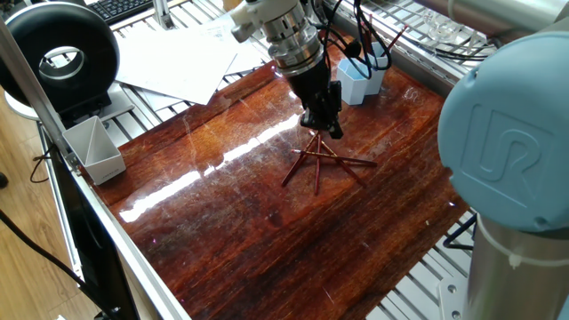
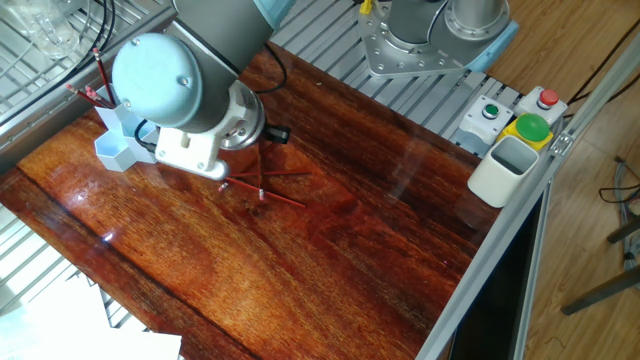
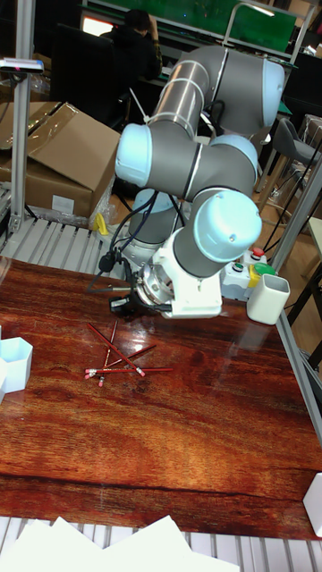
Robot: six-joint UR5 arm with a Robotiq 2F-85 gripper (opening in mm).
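Several dark red pencils (image 1: 333,157) lie crossed over one another in a loose heap on the brown wooden table (image 1: 222,240). Just over the heap's upper end in exterior view 1 is my black gripper (image 1: 324,130), pointing down. Its fingers are small and dark there, and whether they stand apart is not clear. In exterior view 2 the wrist hides most of the gripper, with the pencils (image 2: 285,199) showing beside it. Exterior view 3 shows the pencils (image 3: 122,357) on the table in front of the gripper. No pencil is visibly lifted.
A light blue hexagonal holder (image 1: 352,84) with several red pencils upright stands at the table's edge. An open white box (image 1: 95,151) sits at the opposite side, and a white cup-like container (image 2: 502,172) is at another edge. Much of the tabletop is bare.
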